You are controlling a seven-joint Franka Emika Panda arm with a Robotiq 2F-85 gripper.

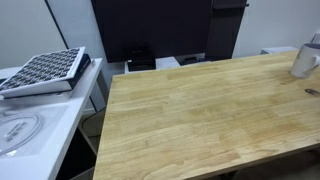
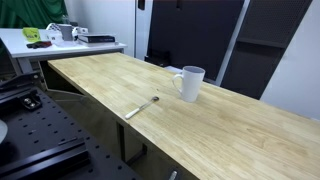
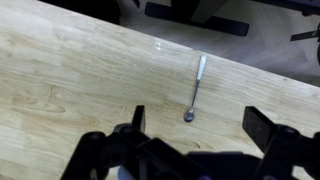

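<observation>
In the wrist view a thin spoon (image 3: pixel 195 90) lies on the wooden table, its bowl toward the gripper and its pale handle toward the table edge. My gripper is open above the table, fingers wide apart to either side of the spoon, with nothing held. The same spoon (image 2: pixel 143 107) shows near the table's front edge in exterior view 2. Behind it a white mug (image 2: pixel 188 84) stands upright, handle to the left. At the right edge of exterior view 1 the mug (image 1: pixel 304 62) is partly cut off.
Most of the wooden tabletop (image 1: pixel 200 110) is bare. A white side table (image 1: pixel 60 135) on the left carries a patterned box (image 1: pixel 45 70) and a clear round lid (image 1: pixel 18 131). A dark perforated surface (image 2: pixel 75 140) lies in front of the table.
</observation>
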